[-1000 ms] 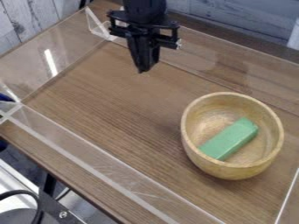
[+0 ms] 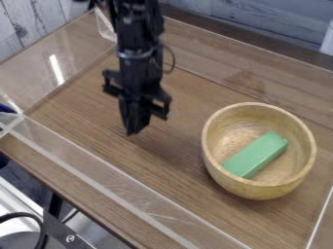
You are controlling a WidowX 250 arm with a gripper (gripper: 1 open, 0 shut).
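Observation:
My black gripper (image 2: 128, 127) hangs over the wooden table, left of centre, low near the surface; it is motion-blurred, its fingers look close together and nothing shows between them. A beige round bowl (image 2: 221, 131) sits at the right of the table with a green block (image 2: 255, 156) lying inside it. The gripper is apart from the bowl, to its left.
The wooden table (image 2: 117, 185) has free room in the middle and front. A clear strip runs along its left side. A black cable (image 2: 39, 226) shows at the bottom left corner.
My gripper has come down and forward from the back of the table toward the middle, left of the bowl. The bowl and green block have not moved.

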